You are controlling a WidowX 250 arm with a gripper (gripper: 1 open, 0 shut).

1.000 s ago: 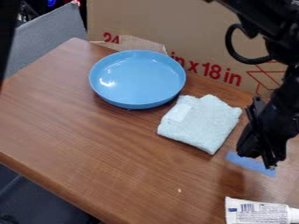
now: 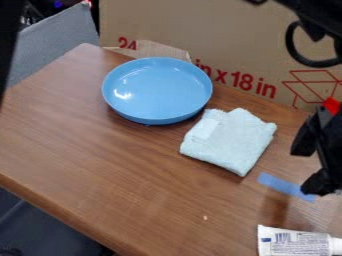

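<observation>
My black gripper [image 2: 315, 150] is at the right edge, partly out of view, above the wooden table to the right of a folded pale cloth [image 2: 227, 141]. Its fingers are apart, with nothing visible between them. Under it a strip of blue tape [image 2: 286, 187] lies on the wood. A blue plate [image 2: 158, 89] sits behind and left of the cloth. A white tube [image 2: 297, 242] lies at the near right corner.
A cardboard box [image 2: 227, 40] stands along the back, with a small red object [image 2: 330, 104] at the right. The table's left and front middle [image 2: 107, 170] are clear.
The gripper has moved slightly to the right, away from the cloth's side. The plate, cloth and tube are unchanged.
</observation>
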